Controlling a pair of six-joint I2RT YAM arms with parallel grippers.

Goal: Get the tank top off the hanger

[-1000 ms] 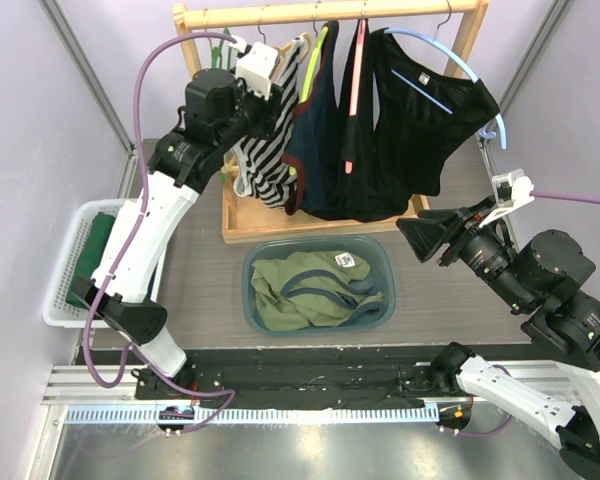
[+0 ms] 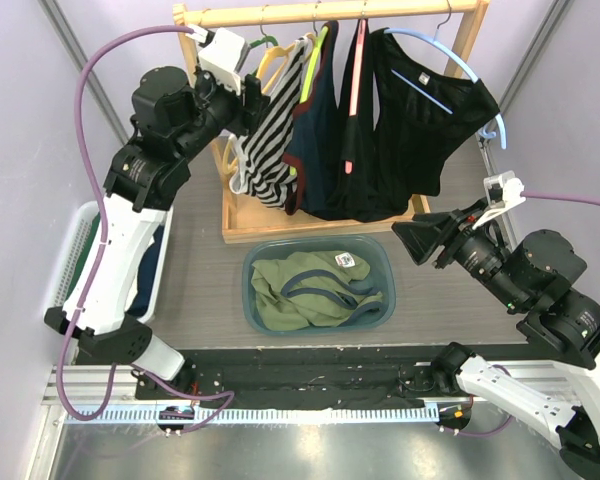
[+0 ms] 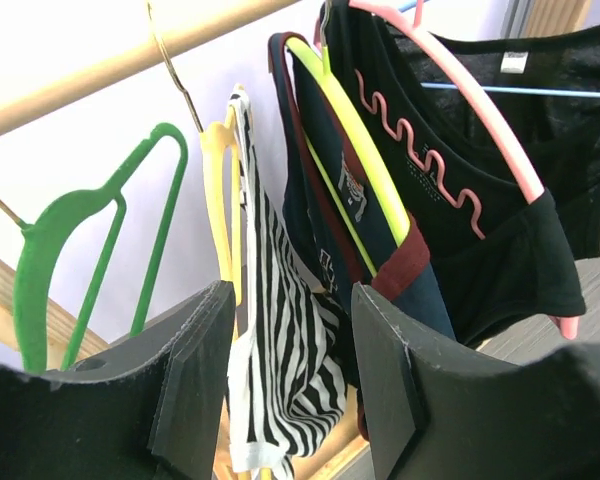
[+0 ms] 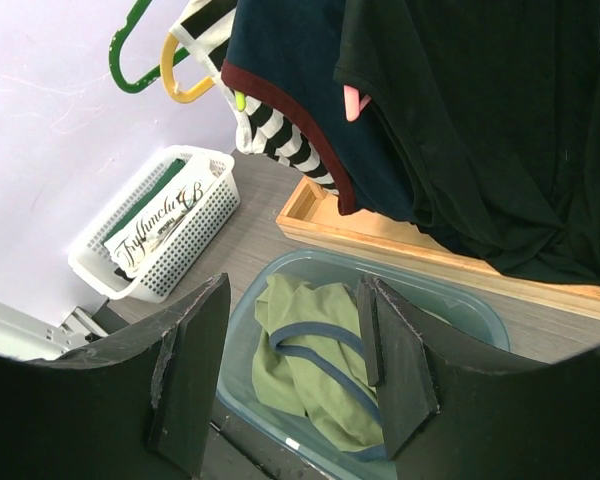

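Note:
In the left wrist view, a striped tank top (image 3: 275,330) hangs on a yellow hanger (image 3: 217,190), beside an empty green hanger (image 3: 55,245). Navy (image 3: 420,300) and black (image 3: 510,270) garments hang to its right on lime, pink and blue hangers. My left gripper is open in front of the striped top, its fingers below the hanger's upper part. My right gripper hangs lower right of the rack, fingers apart with nothing visible between them, above the floor near the teal bin.
A wooden rack (image 2: 320,233) holds the hangers. A teal bin (image 2: 385,275) with an olive garment stands in front of it. A white basket (image 4: 170,270) with folded cloth sits at the left. Bare floor (image 2: 200,290) lies between them.
My left arm has shifted up, toward the front and slightly left, uncovering more of the yellow hanger. The right arm has shifted very slightly.

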